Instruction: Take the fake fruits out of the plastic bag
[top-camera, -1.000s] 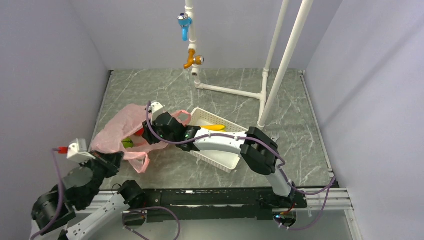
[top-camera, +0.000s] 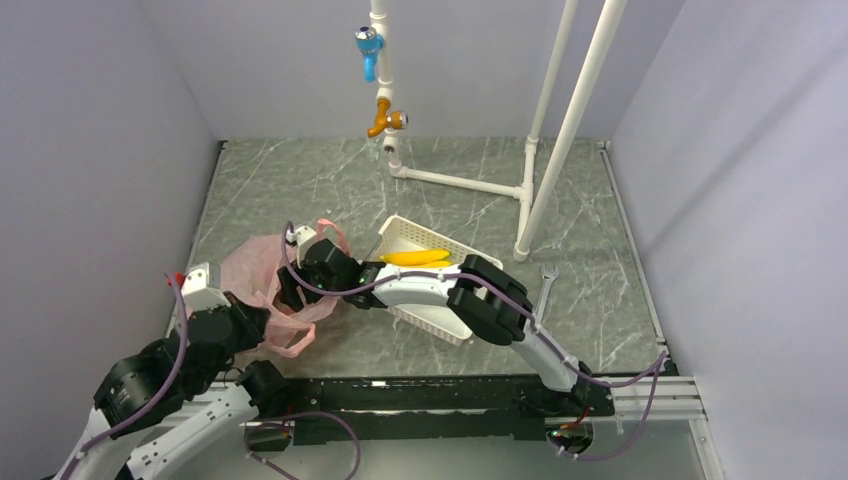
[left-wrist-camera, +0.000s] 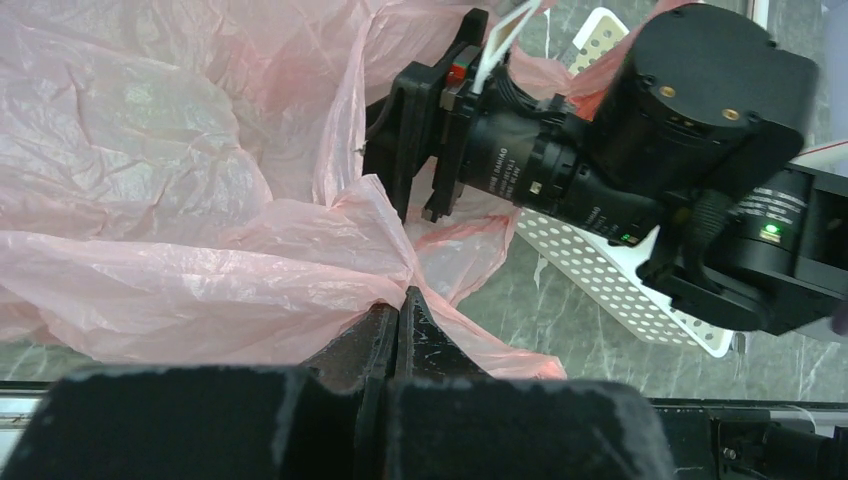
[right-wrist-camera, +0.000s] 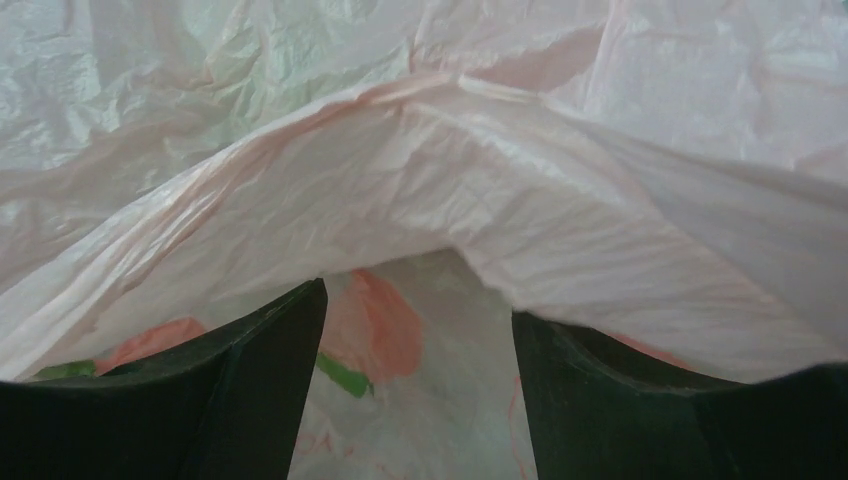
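Observation:
The pink plastic bag (top-camera: 250, 264) lies crumpled at the left of the counter. My left gripper is shut with a gathered fold of the bag's edge at its fingertips. Inside the bag's mouth is my right gripper, its fingers apart and nothing clearly gripped between them. Beyond them, the right wrist view shows a red-orange patch (right-wrist-camera: 385, 330) and a green bit (right-wrist-camera: 343, 375), perhaps fruit or print on the bag. Plastic drapes across much of that view. From above, the right gripper and bag folds hide the fruits inside.
A white basket (top-camera: 470, 248) with yellow bananas (top-camera: 415, 257) stands right of the bag, partly under my right arm. White pipes (top-camera: 460, 182) rise behind it. A wrench (top-camera: 545, 292) lies at the right. Bare counter (top-camera: 300, 185) shows at the back left.
My left gripper has moved up and right onto the bag, lifting its edge. The right gripper has gone lower left into the bag. Green and red things seen a second ago from above are now hidden.

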